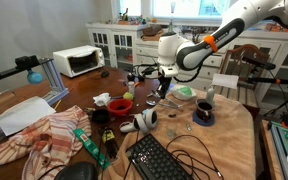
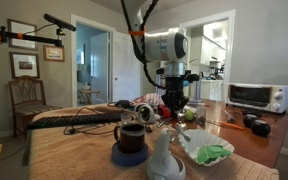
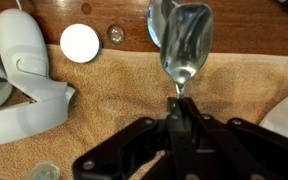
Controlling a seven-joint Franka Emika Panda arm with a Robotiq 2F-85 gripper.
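In the wrist view a shiny metal spoon (image 3: pixel 187 42) points up and away from my gripper, which is shut on its handle. The bowl of the spoon hangs over the edge of a tan cloth and the dark wood table. In exterior view 1 my gripper (image 1: pixel 162 92) is low over the table's middle, near a pale green bowl (image 1: pixel 185 93). From the other side, exterior view 2 shows the gripper (image 2: pixel 172 106) behind the dark mug (image 2: pixel 131 136); the spoon is too small to make out there.
A white headset-like device (image 3: pixel 24 75) lies left of the gripper, beside a white round lid (image 3: pixel 80 43). A black keyboard (image 1: pixel 158 158) and its cable lie in front. A red bowl (image 1: pixel 120 106) and a toaster oven (image 1: pixel 79 61) are farther back. Bare tan cloth (image 1: pixel 229 135) shows at right.
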